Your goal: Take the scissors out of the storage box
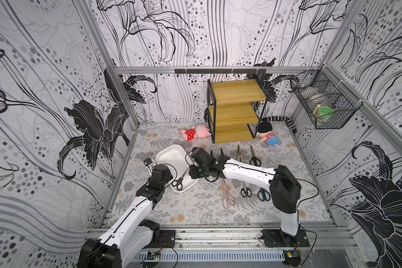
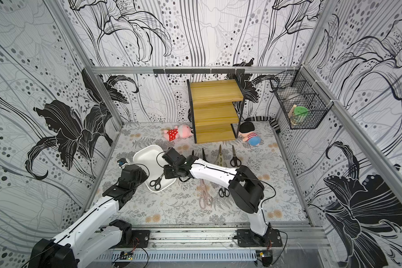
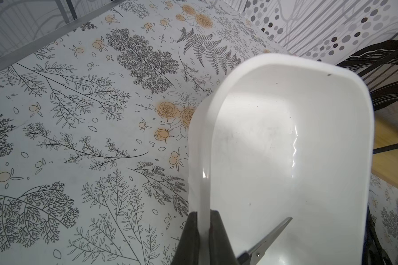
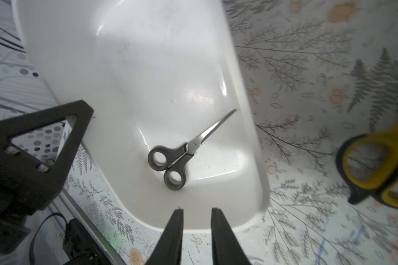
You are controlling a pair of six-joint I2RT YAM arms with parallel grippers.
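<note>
In the white storage box (image 4: 132,75) lies one pair of black-handled scissors (image 4: 179,161), its blades pointing toward the right-hand wall in the right wrist view. My left gripper is shut on the side rim of that box, one finger on either side of the wall. My right gripper is over the near end of the box with its fingers apart and nothing between them. The scissors lie ahead of its fingertips, not touched. From the top left view the right arm covers part of the box's right side.
On the table right of the box lie several other scissors, among them a pink pair (image 1: 228,198) and a teal pair (image 1: 263,194). A wooden shelf (image 1: 234,114) stands at the back, between a pink doll (image 1: 196,132) and a black-haired doll (image 1: 268,133).
</note>
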